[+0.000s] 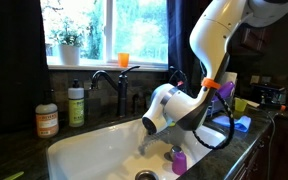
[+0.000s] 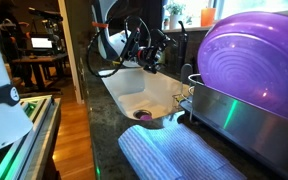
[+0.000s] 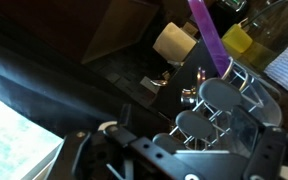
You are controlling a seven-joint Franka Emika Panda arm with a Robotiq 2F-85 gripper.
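In exterior view 1 a purple cup (image 1: 178,163) stands in the white sink (image 1: 94,155). The same cup (image 2: 141,115) shows near the closer end of the basin in exterior view 2. My arm bends over the sink's far right side, and its wrist hides most of the gripper in exterior view 1. In the wrist view my gripper is open, its dark fingers apart along the lower edge. Nothing held shows between them. That view faces a wire dish rack (image 3: 222,128) with round, dark shapes in front of it.
Soap bottles (image 1: 47,116) and the black faucet (image 1: 122,85) line the back of the sink. A yellow cup (image 3: 236,38) and a purple item (image 3: 209,37) sit by the rack. A blue cloth (image 2: 174,152) and a metal bin (image 2: 239,110) occupy the near counter.
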